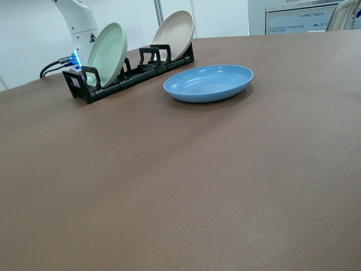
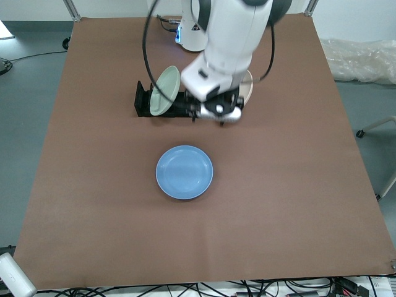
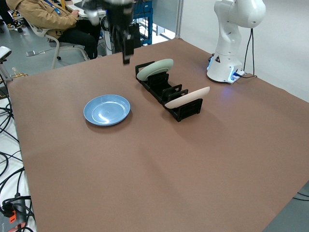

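A blue plate (image 2: 184, 172) lies flat on the brown table, also seen in the top view (image 1: 207, 83). Behind it a black rack (image 1: 130, 78) holds a pale green plate (image 2: 164, 90) and a cream plate (image 1: 174, 33) upright on edge. My gripper (image 3: 126, 53) is raised above the rack region, dark and blurred at the top of the right view; in the left view the wrist is seen over the rack. Whether its fingers are open or shut is unclear.
The table (image 3: 159, 169) is clear around the plate and rack. Cables (image 2: 247, 288) and a white tube (image 2: 15, 275) run along the near edge. A seated person (image 3: 58, 24) is beyond the table.
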